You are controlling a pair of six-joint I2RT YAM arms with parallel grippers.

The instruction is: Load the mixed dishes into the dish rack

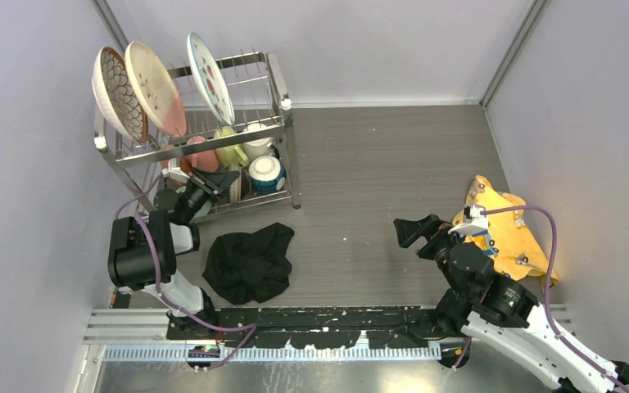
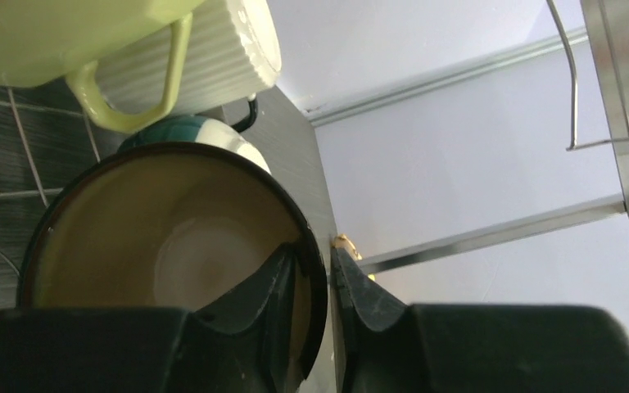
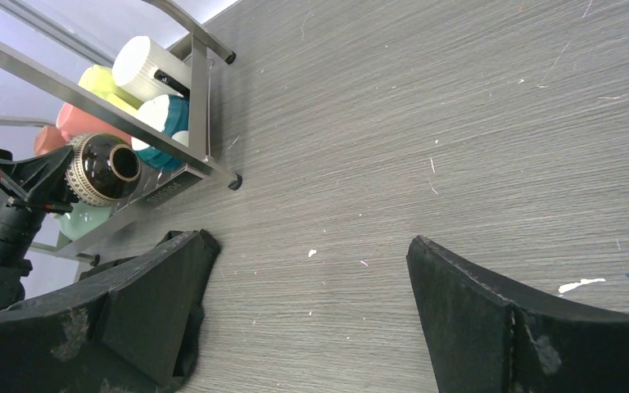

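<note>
The steel dish rack (image 1: 269, 131) holds three plates or bowls upright on top and several mugs below. My left gripper (image 1: 231, 175) is at the lower shelf's front; in the left wrist view its fingers are at the rim of a dark-edged bowl (image 2: 164, 221), and whether they grip it is unclear. The same vessel, dark with a patterned band (image 3: 97, 172), shows in the right wrist view beside a teal-and-white mug (image 3: 164, 115). My right gripper (image 1: 409, 229) stands open over bare floor at the right.
A black cloth (image 1: 246, 262) lies in front of the rack. A yellow patterned cloth (image 1: 508, 237) lies at the far right, behind the right arm. The middle of the floor is clear.
</note>
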